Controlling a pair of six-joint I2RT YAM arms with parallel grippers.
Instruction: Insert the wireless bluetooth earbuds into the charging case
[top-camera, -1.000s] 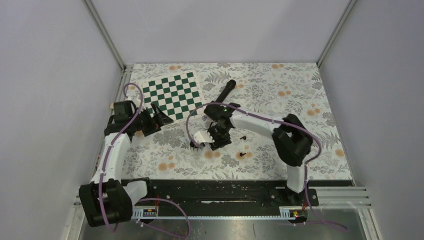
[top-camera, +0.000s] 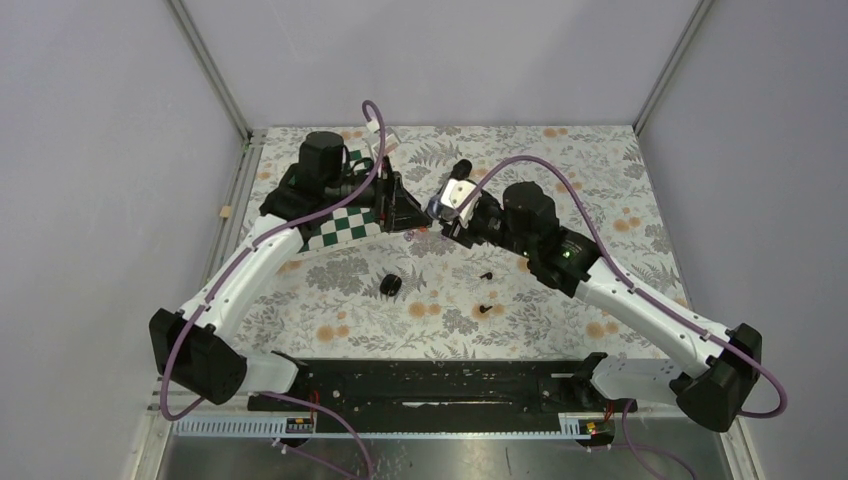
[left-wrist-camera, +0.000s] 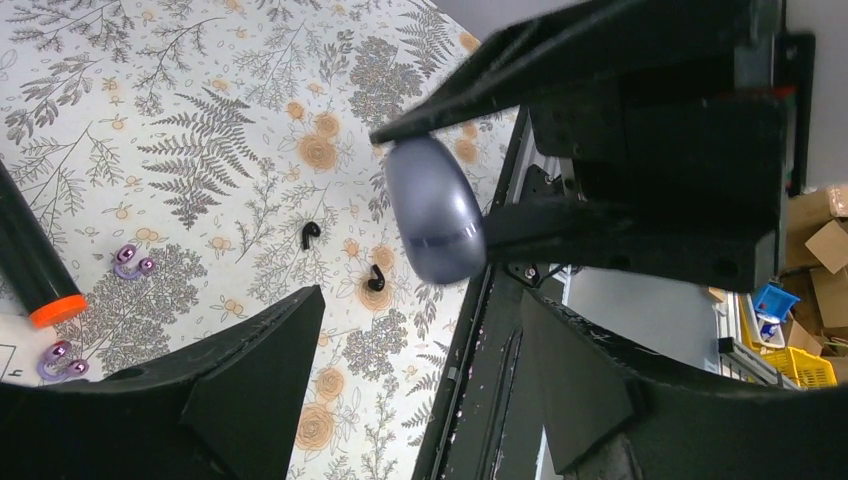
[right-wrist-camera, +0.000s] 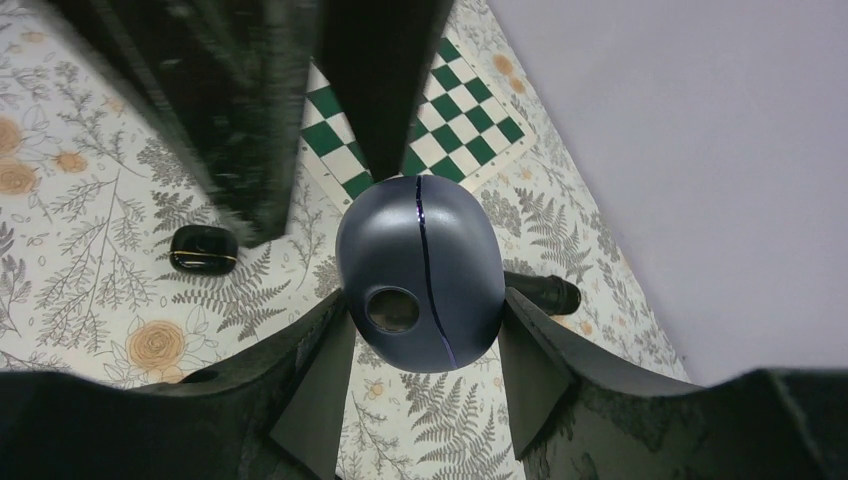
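Observation:
The grey-blue charging case is held up between the fingertips of my right gripper, which is shut on it; its lid seam faces the right wrist camera. My left gripper stands open just short of the case, nothing between its fingers. Two small black earbuds lie apart on the floral mat below, right of centre in the top view.
A black tube with orange end, purple small pieces, a black gold-banded object and a checkered board lie on the mat. The front and right mat areas are mostly clear.
Both arms have risen and come together over the middle. The left gripper has moved right toward the case; the right gripper has brought the case up and back.

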